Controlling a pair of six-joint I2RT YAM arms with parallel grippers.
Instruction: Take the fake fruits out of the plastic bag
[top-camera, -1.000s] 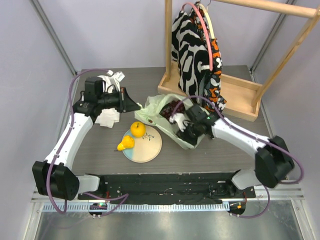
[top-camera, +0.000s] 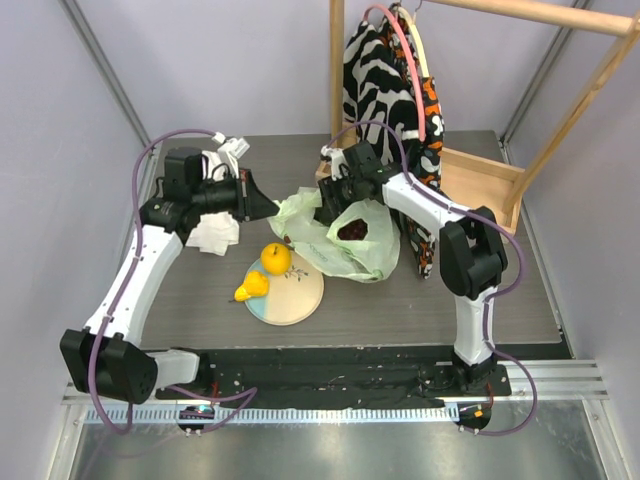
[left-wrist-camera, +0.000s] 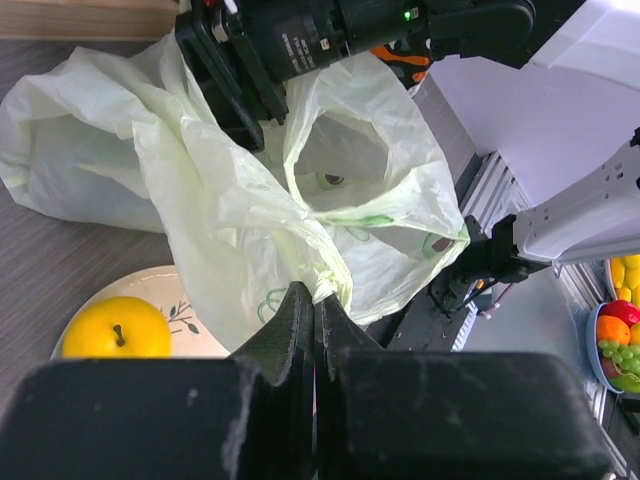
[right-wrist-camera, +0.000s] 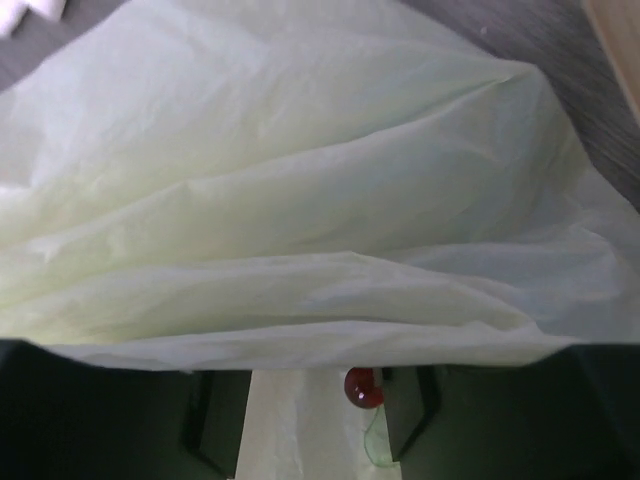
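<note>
My left gripper (top-camera: 262, 208) is shut on the edge of the pale plastic bag (left-wrist-camera: 230, 220), holding it up at the left. My right gripper (top-camera: 330, 200) is in the bag's upper part, part open, with a small red fruit (right-wrist-camera: 362, 388) visible by one finger; whether it grips it is unclear. A dark red fruit cluster (top-camera: 352, 229) shows in the bag's opening. A yellow apple (top-camera: 276, 258) and a yellow pear (top-camera: 253, 285) lie on the round plate (top-camera: 295, 300).
A wooden rack (top-camera: 480, 180) with patterned clothes (top-camera: 375, 90) stands behind the bag at the right. A white cloth (top-camera: 213, 235) lies under the left arm. The table is bare right of the plate's front.
My right gripper has moved up and left from the bag's front right to its upper part; the bag's opening has shifted around it. The left arm is nearly still.
</note>
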